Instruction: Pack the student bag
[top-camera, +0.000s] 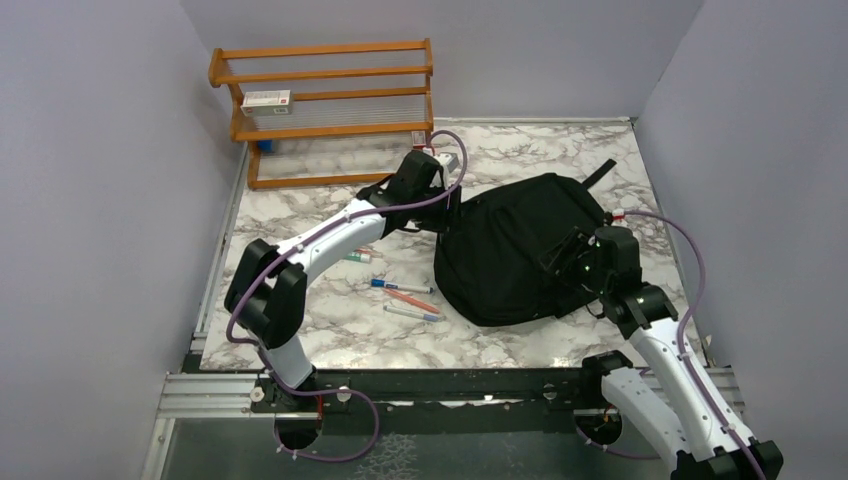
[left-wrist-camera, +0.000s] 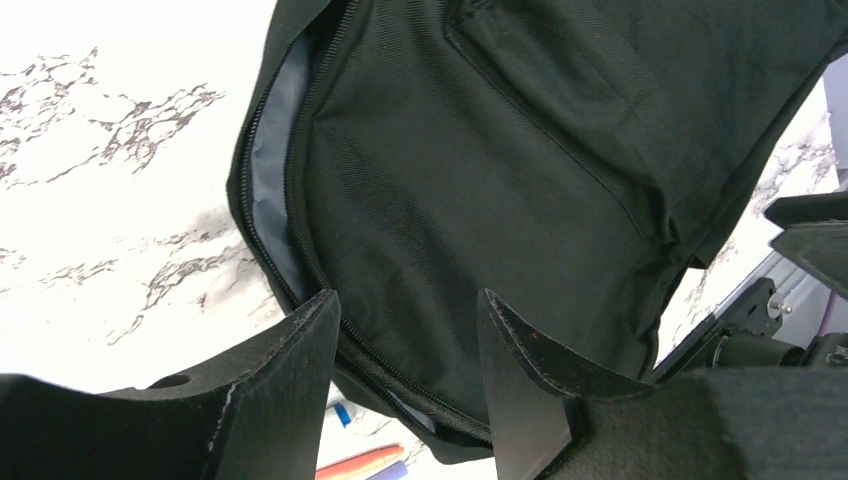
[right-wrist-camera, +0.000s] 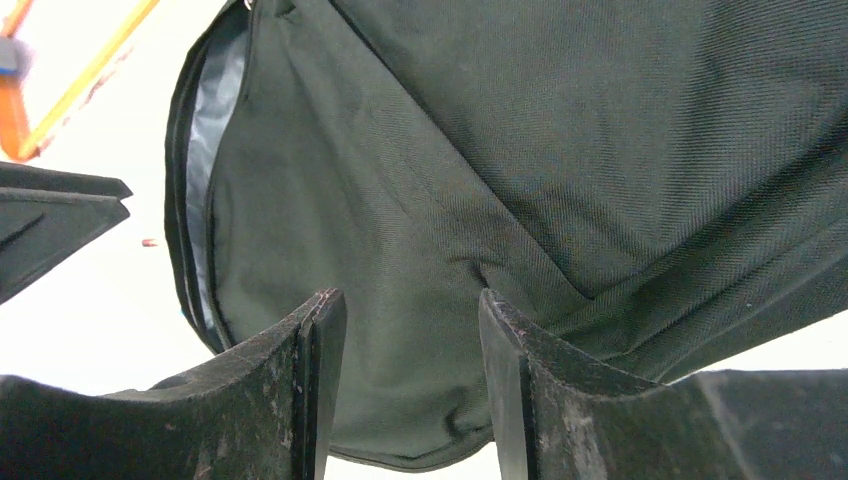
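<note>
The black bag (top-camera: 500, 275) lies flat on the marble table, its zipped edge gaping on the left. In the left wrist view a grey lining (left-wrist-camera: 272, 165) shows between the zipper rows. My left gripper is open above the bag's left side, with no cloth caught between its fingers. Over the bag's right part, my right gripper also has its fingers apart, black fabric visible beyond the gap. Beside the bag lie a blue-capped marker (top-camera: 401, 286), orange pencils (top-camera: 412, 301) and a clear pen (top-camera: 411, 313). What is inside the bag is hidden.
A wooden shelf (top-camera: 330, 181) stands at the back left, holding a white box (top-camera: 267, 103) and a blue item (top-camera: 264, 146). Near my left forearm lies a green-marked pen (top-camera: 358, 257). A strap (top-camera: 600, 174) extends from the bag's back right. The front-left tabletop has markers and pencils on it.
</note>
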